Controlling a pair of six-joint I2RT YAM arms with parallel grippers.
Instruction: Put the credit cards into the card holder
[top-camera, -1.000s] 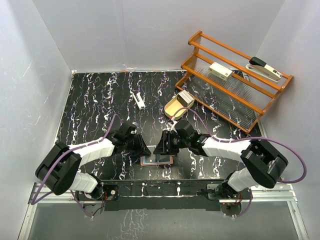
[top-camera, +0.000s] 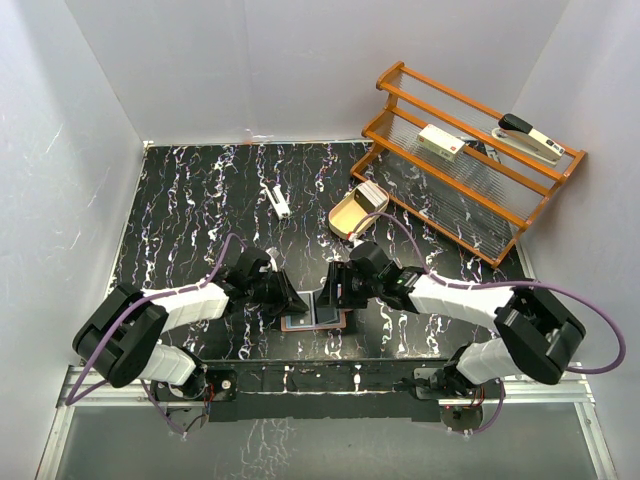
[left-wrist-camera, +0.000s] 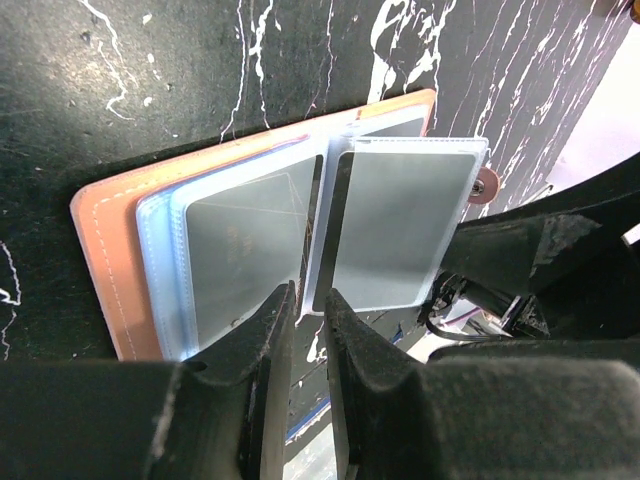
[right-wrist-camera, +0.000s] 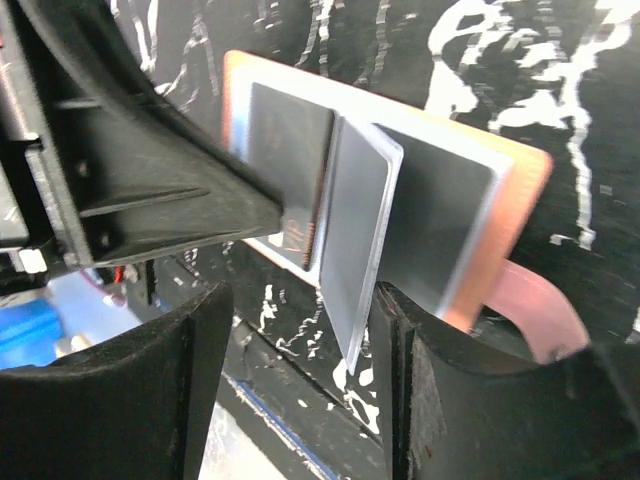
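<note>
The card holder (top-camera: 298, 322) lies spread out at the front of the table, with an orange-pink cover (left-wrist-camera: 110, 260) and clear sleeves. One clear-edged sleeve page (left-wrist-camera: 400, 220) stands tilted up beside the spine. My left gripper is shut at the near end of the spine, with a strip of page edge between its fingertips. Around the lower part of the raised page (right-wrist-camera: 358, 225), my right gripper stands open, its right finger (right-wrist-camera: 395, 330) close to the page. I cannot make out a loose credit card in these views.
Behind the holder is a tan tray (top-camera: 346, 216) with a pale boxy item (top-camera: 371, 197). A white device (top-camera: 277, 202) lies at the back. The wooden rack (top-camera: 445, 165) fills the right rear. Clear table lies at the left rear.
My right gripper has moved a little to the right over the holder, and a tilted page now shows between the two grippers. The left gripper has hardly moved.
</note>
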